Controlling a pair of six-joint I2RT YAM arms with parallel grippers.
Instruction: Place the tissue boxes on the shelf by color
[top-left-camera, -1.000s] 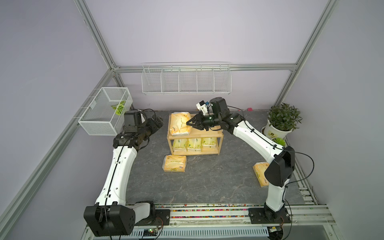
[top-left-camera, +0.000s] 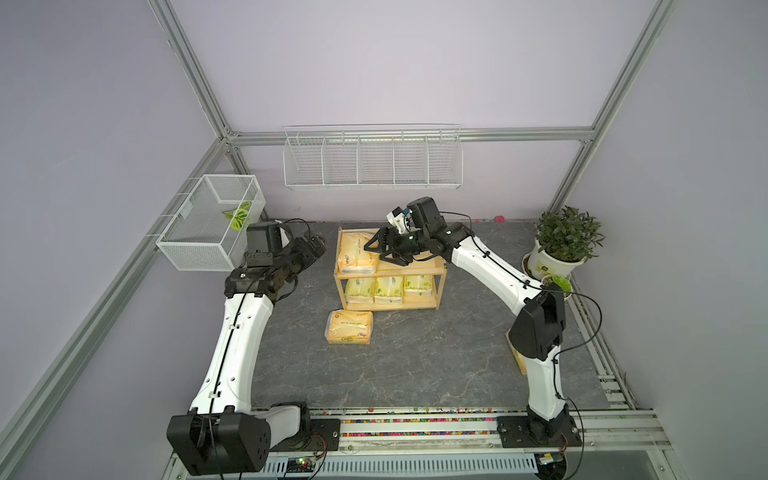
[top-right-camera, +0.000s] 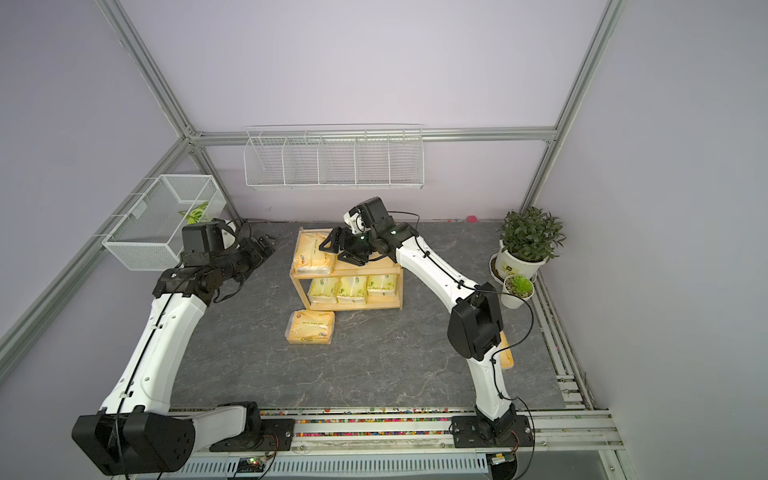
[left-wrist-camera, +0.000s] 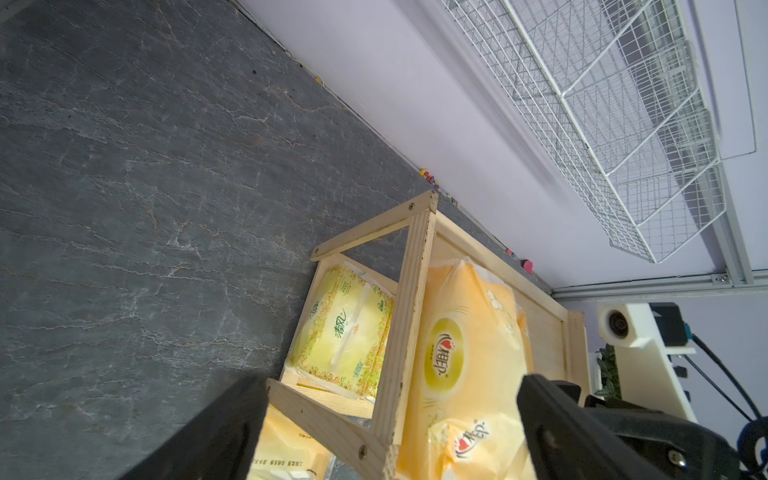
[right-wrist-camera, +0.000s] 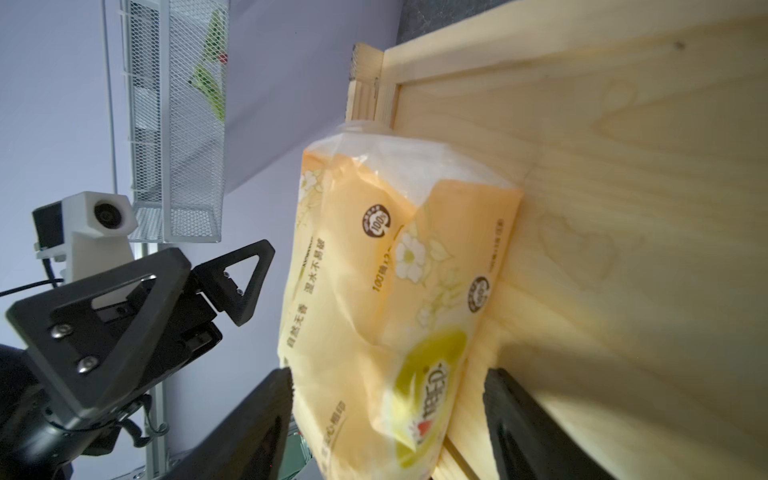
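Note:
On the left end of the wooden shelf's (top-left-camera: 404, 269) top level rests an orange tissue pack (right-wrist-camera: 376, 264), within the raised rim. My right gripper is open around its near end, fingers apart from it. Several yellow-green packs (top-left-camera: 389, 289) stand on the lower level. One more orange pack (top-left-camera: 349, 326) lies on the table in front of the shelf's left side. Another orange pack (top-right-camera: 505, 352) lies at the right, partly hidden by the right arm. My left gripper hangs left of the shelf, open and empty.
A white mesh basket (top-left-camera: 212, 224) hangs on the left and a wire rack (top-left-camera: 373, 160) on the back wall. Potted plants (top-right-camera: 528, 248) stand at the right. The table's (top-left-camera: 424, 360) front middle is clear.
The right gripper has opened and released the orange pack. That pack has come down onto the top level's left end. The left arm stays nearly still.

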